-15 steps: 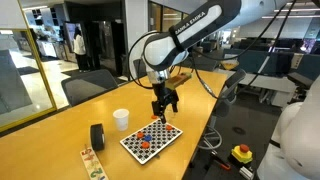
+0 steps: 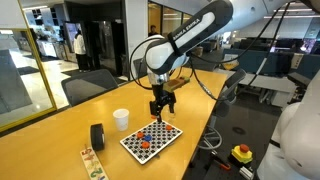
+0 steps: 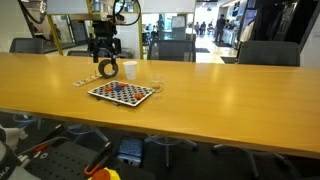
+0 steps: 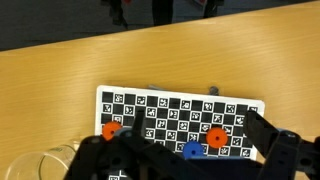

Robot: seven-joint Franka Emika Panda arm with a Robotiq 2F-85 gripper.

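Observation:
A board (image 4: 160, 103) with a black-and-white checkered pattern lies flat on the table. An orange disc (image 4: 216, 137) and a blue disc (image 4: 193, 149) sit on its right part in the wrist view; a second orange disc (image 4: 111, 130) is at the left. From the side, the board (image 3: 98, 92) is seen below my gripper (image 3: 104, 50). My gripper (image 2: 163, 105) hangs above the board's far end, pointing down, apart from it. Its fingers are open, with nothing held between them. The fingers hide the near part of the board in the wrist view.
A white cup (image 2: 121, 119) stands behind the board, and a black roll (image 3: 107, 68) lies to one side. Beside the board is a clear glass (image 4: 40, 165). A pale strip (image 2: 93, 164) rests near the table's edge. Much of the table (image 3: 230, 100) is bare.
My arm and gripper have shifted slightly in exterior view 1, still above the board. The board and its discs stay where they were.

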